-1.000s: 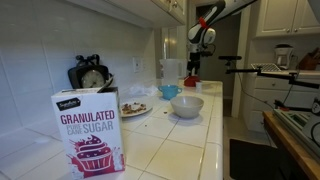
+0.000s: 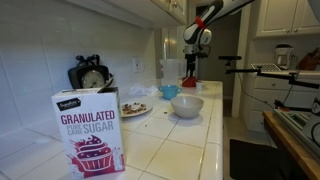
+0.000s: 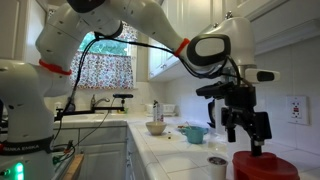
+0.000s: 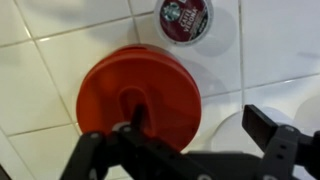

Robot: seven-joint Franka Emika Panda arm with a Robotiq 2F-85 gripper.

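A round red lid [image 4: 138, 98] with a raised knob lies below my gripper in the wrist view. The left finger overlaps the lid's lower part, while the right one lies off its edge, over the white tile. The fingers stand apart with nothing visible between them. From the second exterior view, my gripper [image 3: 245, 135] points down just above the red pot [image 3: 265, 166], near its knob; whether they touch is unclear. A white cup [image 3: 217, 168] stands beside the pot.
A pod with a dark red top [image 4: 184, 18] lies near the lid. Along the counter are a grey bowl [image 2: 187, 106], a blue cup [image 2: 169, 92], a plate of food [image 2: 135, 109] and a sugar box [image 2: 93, 132]. The tiled wall runs close behind.
In the first exterior view, my arm's hand end has shifted slightly left and lower, toward the red pot. The counter objects stay where they were.
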